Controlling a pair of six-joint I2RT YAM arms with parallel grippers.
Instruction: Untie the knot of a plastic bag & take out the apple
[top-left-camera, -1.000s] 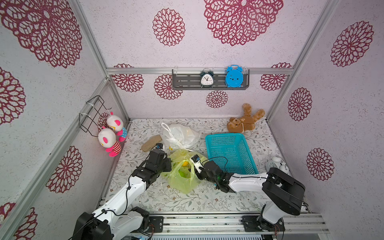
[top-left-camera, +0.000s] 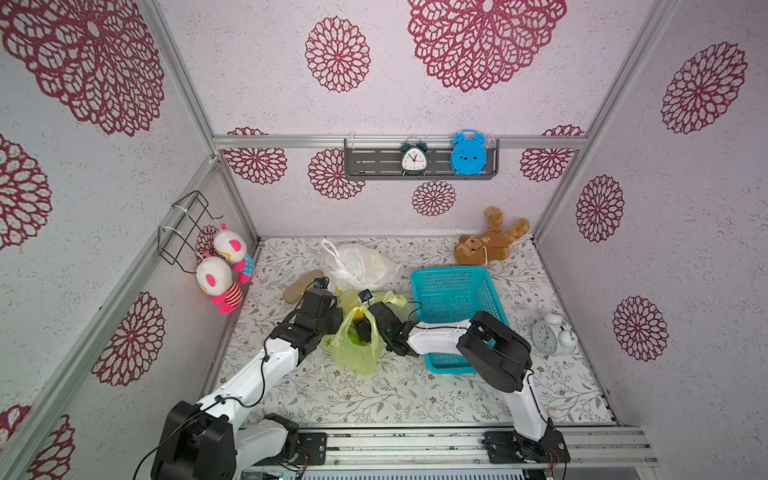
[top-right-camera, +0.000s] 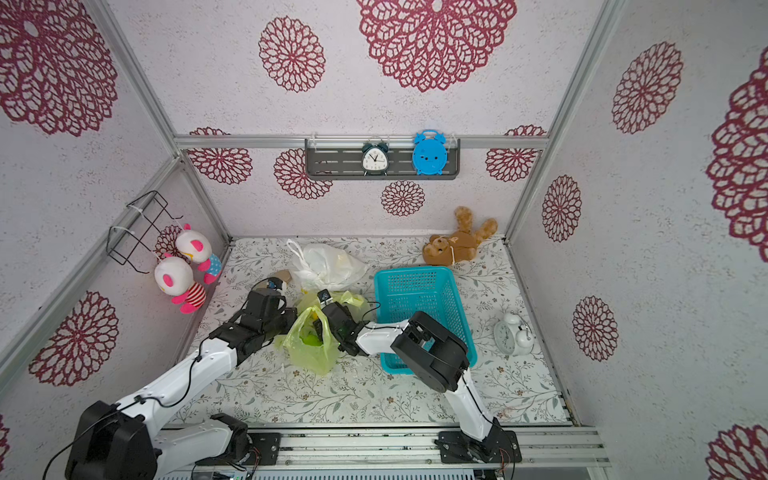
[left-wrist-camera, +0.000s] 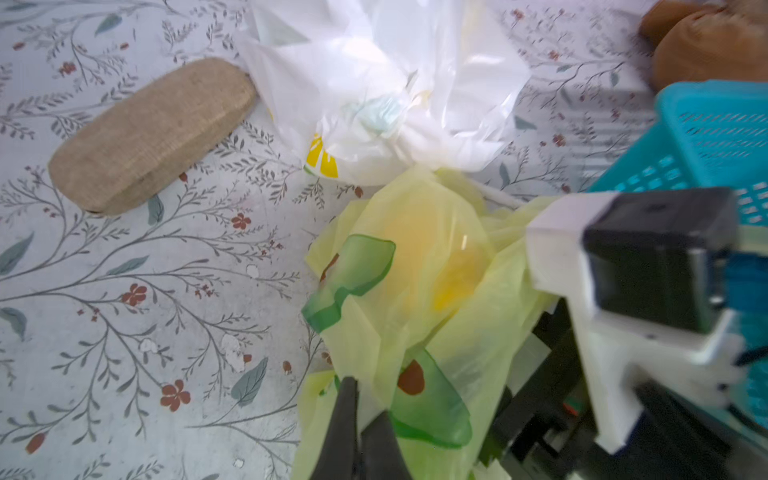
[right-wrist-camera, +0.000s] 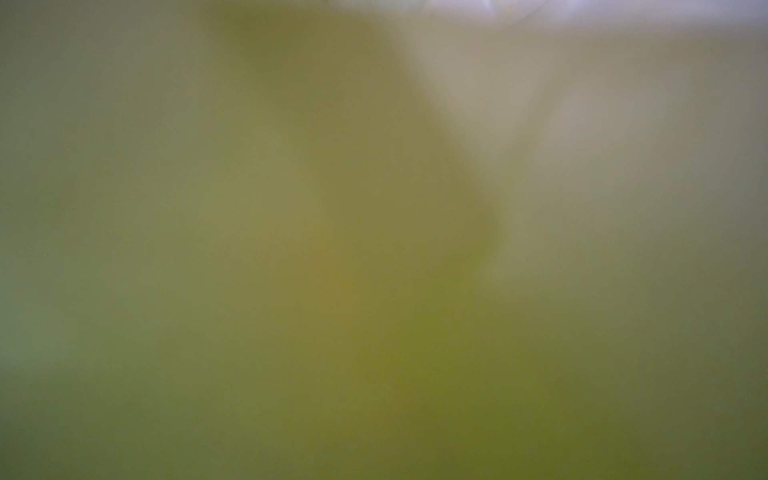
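Note:
The yellow-green plastic bag (top-left-camera: 352, 352) sits opened on the table between the two arms, with something yellow (left-wrist-camera: 456, 276) showing through it and green inside. My left gripper is shut on the bag's left side, with at most thin plastic at its tips. My right gripper (top-left-camera: 364, 328) reaches down into the bag from the right; its wrist view is filled with blurred green-yellow plastic, and its fingertips are hidden. I cannot make out an apple clearly.
A white plastic bag (top-left-camera: 360, 264) lies behind, beside a beige oblong case (left-wrist-camera: 152, 136). A turquoise basket (top-left-camera: 452, 288) is to the right, partly under the right arm. A teddy bear (top-left-camera: 488, 244) and white clock (top-left-camera: 552, 336) lie beyond.
My right gripper has moved left and forward, deeper into the yellow-green bag. The left arm has shifted slightly up, and the bag's shape has changed.

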